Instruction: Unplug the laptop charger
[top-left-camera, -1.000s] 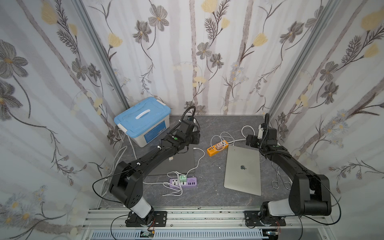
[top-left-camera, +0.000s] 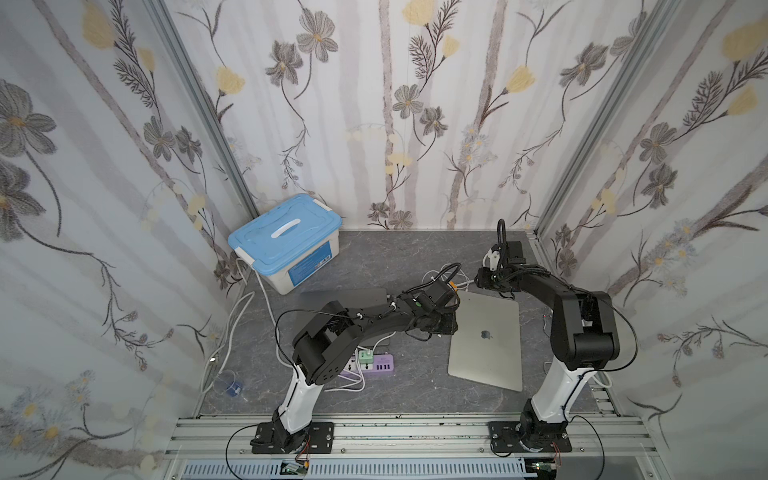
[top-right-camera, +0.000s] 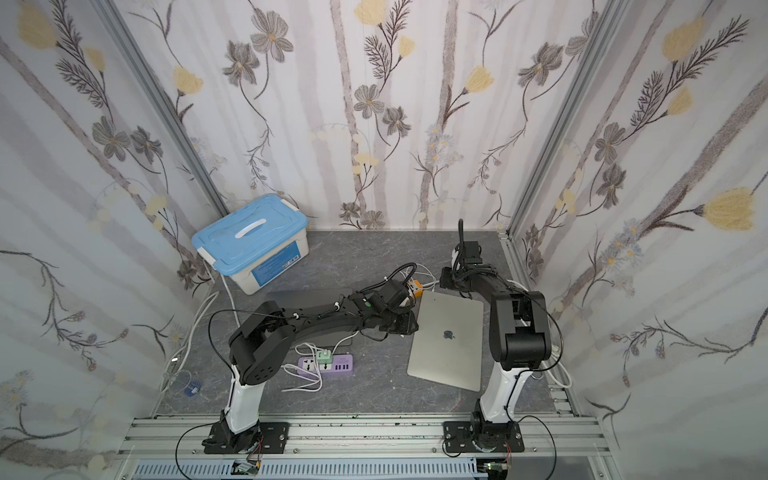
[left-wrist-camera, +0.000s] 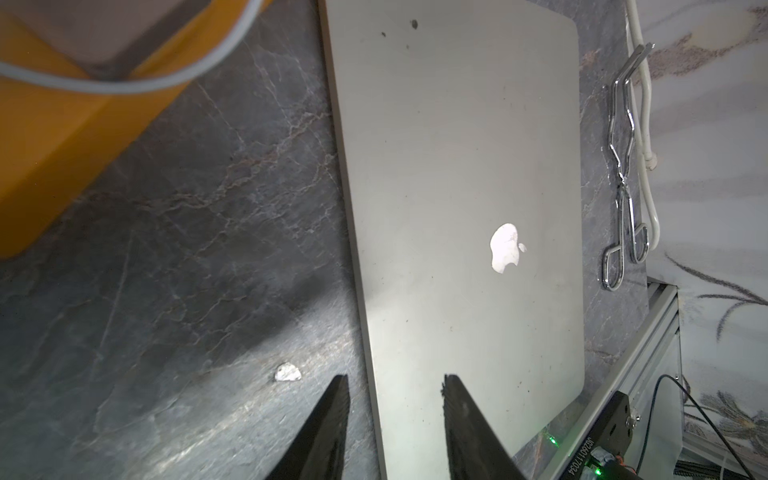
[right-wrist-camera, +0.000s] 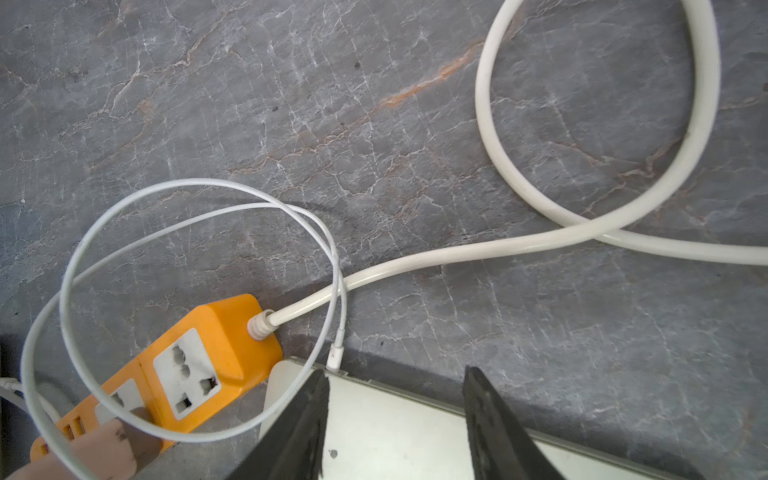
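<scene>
A silver laptop (top-left-camera: 485, 336) lies on the right of the table. A cable end (right-wrist-camera: 335, 357) sits at its back edge. An orange power strip (right-wrist-camera: 223, 360) with a pinkish charger (right-wrist-camera: 120, 448) lies beside it, white cable loops above. My left gripper is over the laptop's left side and strip; its fingertips stand apart, with nothing visible between them, and I cannot tell if it holds anything. My right gripper hangs over the laptop's back edge, part open, nothing seen between its fingers.
A blue-lidded box (top-left-camera: 284, 232) stands back left. A dark laptop lies under the left arm, with a purple strip (top-left-camera: 380, 364) and green charger in front. Metal tongs (left-wrist-camera: 620, 184) lie right of the silver laptop. The back middle is clear.
My left gripper has moved right and toward the front, from above the dark laptop to the orange strip and silver laptop. My right gripper has moved left along the laptop's back edge.
</scene>
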